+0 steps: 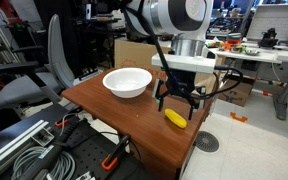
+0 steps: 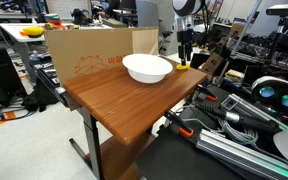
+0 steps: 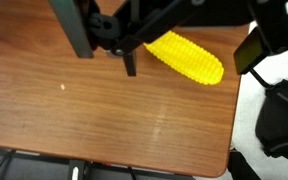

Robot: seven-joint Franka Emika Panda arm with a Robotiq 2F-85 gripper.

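A yellow, bumpy object like a toy ear of corn [image 1: 175, 118] lies on the brown table [image 1: 144, 122] near its right edge. Above it in exterior view 1, my gripper [image 1: 177, 103] points down with its fingers wide apart. The wrist view has the yellow corn [image 3: 191, 58] in the space seen between the fingers, in the upper part of the view, its upper end cut off by the gripper. Nothing is held. A white bowl [image 1: 127, 82] sits farther back on the table; exterior view 2 has this bowl [image 2: 147, 68] in the middle of the table, close in front of the arm.
Cardboard panels [image 2: 89, 52] stand along one side of the table. A black clamp [image 1: 116, 153] grips the front edge, beside a dark cart with cables [image 1: 34, 160]. Bare tabletop lies between bowl and corn.
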